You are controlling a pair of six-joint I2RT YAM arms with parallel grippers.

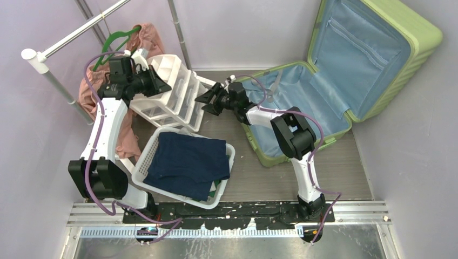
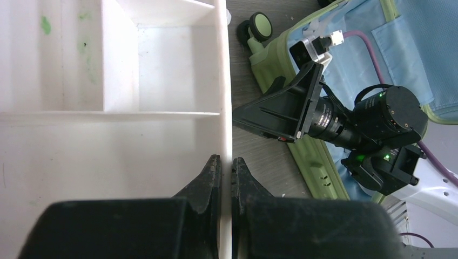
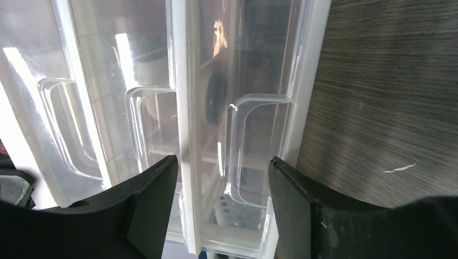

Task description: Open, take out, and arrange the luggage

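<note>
A white plastic drawer unit (image 1: 178, 102) with clear drawers leans at the left. My left gripper (image 1: 162, 86) is shut on its top rim (image 2: 224, 135); the left wrist view shows the top compartments. My right gripper (image 1: 208, 97) is at the drawer fronts, its fingers apart either side of a white drawer edge (image 3: 189, 135), with clear recessed handles beside it. The green suitcase (image 1: 340, 127) lies open at the right, its blue interior nearly empty apart from small items at the back left.
A white basket (image 1: 229, 164) with folded navy clothes stands in front of the drawers. A pink garment (image 1: 127, 140) on a green hanger and a metal rack (image 1: 81, 21) are at the left. Bare floor lies between basket and suitcase.
</note>
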